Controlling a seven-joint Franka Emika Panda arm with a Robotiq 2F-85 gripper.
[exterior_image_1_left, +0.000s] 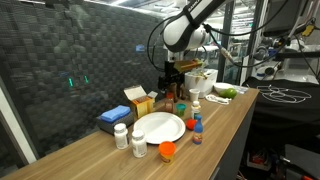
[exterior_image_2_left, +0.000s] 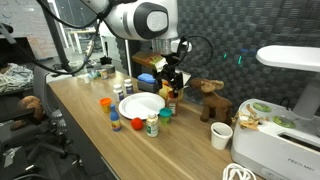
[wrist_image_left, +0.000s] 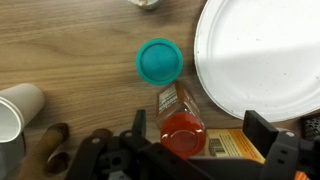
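Observation:
A bottle with an orange-red cap (wrist_image_left: 182, 134) stands upright on the table, seen from above in the wrist view. My gripper is open over it, one dark finger (wrist_image_left: 133, 145) on the left and the other on the right, neither visibly touching it. In exterior view 2 the bottle (exterior_image_2_left: 172, 104) stands just under the gripper, to the right of the white plate (exterior_image_2_left: 142, 105). A teal cup (wrist_image_left: 160, 62) is close by the bottle.
A yellow box (exterior_image_1_left: 141, 102) stands near the bottle, and a brown toy moose (exterior_image_2_left: 215, 101) and white cup (exterior_image_2_left: 221, 135) are on its other side. A red ball (exterior_image_2_left: 136, 124), small bottles (exterior_image_2_left: 152, 126) and an orange cup (exterior_image_1_left: 167, 150) stand around the plate.

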